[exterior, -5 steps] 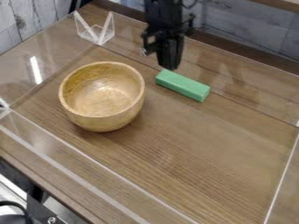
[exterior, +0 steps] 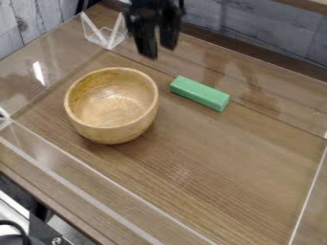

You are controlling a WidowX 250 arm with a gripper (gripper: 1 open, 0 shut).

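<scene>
My gripper [exterior: 155, 36], dark and open, hangs at the top centre, above and behind a green rectangular block [exterior: 200, 93] lying on the wooden table. A round, empty wooden bowl [exterior: 113, 124] sits left of the block. Nothing shows between the fingers.
A clear plastic-looking object [exterior: 105, 29] stands at the back left, left of the gripper. The table [exterior: 217, 182] is bare across the front and right. A dark object [exterior: 10, 233] lies past its front-left edge.
From a second ago the gripper rose away from the green block. The block and bowl are unmoved.
</scene>
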